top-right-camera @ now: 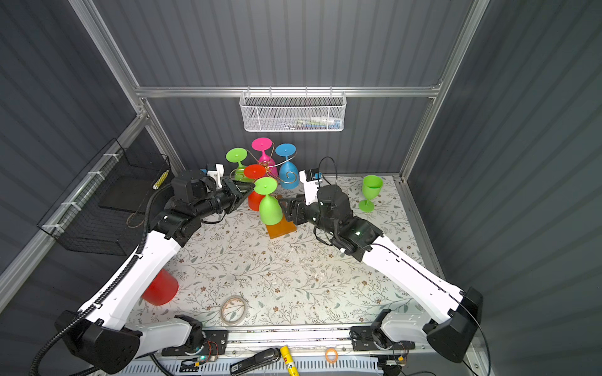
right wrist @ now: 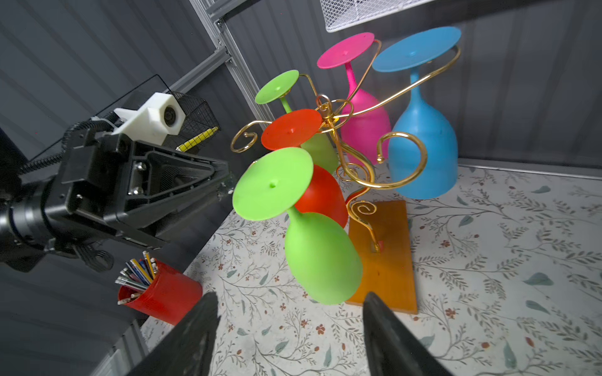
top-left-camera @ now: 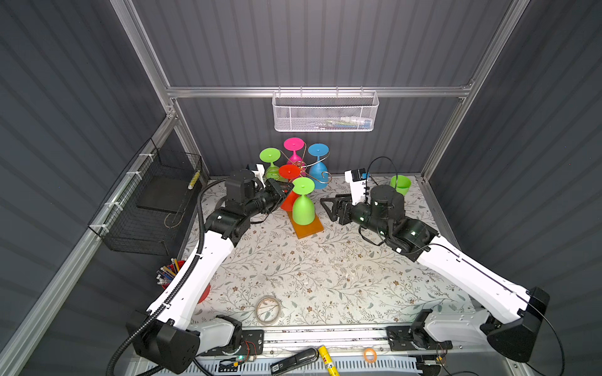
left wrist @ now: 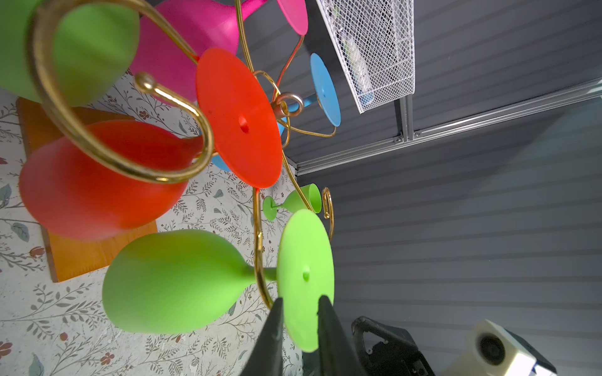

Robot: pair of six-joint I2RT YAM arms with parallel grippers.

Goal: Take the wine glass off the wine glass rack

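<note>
The rack (right wrist: 394, 186) holds upside-down glasses: green front (top-left-camera: 303, 206), red (right wrist: 292, 129), blue (right wrist: 420, 150), pink (right wrist: 367, 128), green rear (right wrist: 276, 87). My left gripper is at the front green glass's base; in the left wrist view its blurred fingertips overlap that disc, and I cannot tell whether they touch it. It looks partly open in the right wrist view. My right gripper is open to the right of the front green glass, with nothing between its fingers.
An upright green glass (top-right-camera: 372, 186) stands back right. A red pen cup (right wrist: 163, 291) sits at left, below a wire basket (top-left-camera: 144, 232). A tape ring (top-left-camera: 267, 319) lies front. A white basket (top-left-camera: 324, 109) hangs behind.
</note>
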